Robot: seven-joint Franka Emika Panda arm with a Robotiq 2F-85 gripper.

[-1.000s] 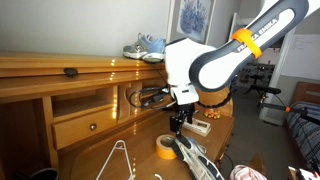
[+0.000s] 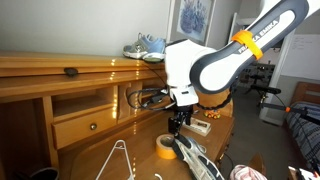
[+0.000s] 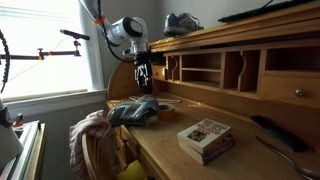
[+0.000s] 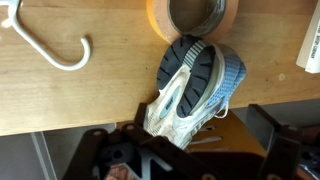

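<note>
A grey and white shoe [image 4: 190, 92] with a black-patched sole lies at the desk's front edge, partly over it in the wrist view. My gripper is open above it, its dark fingers apart on either side of the shoe's lower part. Nothing is held between them. From the side, the gripper [image 2: 178, 128] hangs close over the shoe [image 2: 196, 160]; whether they touch I cannot tell. The other exterior view has the shoe [image 3: 141, 110] at the far end of the desk, below the arm.
An orange tape roll [image 4: 195, 15] sits beside the shoe. A white hanger [image 4: 48, 46] lies on the desk to the left. The book [image 3: 204, 136] rests on the desktop. Wooden shelves [image 3: 205, 68] line the back. Another shoe stands on top.
</note>
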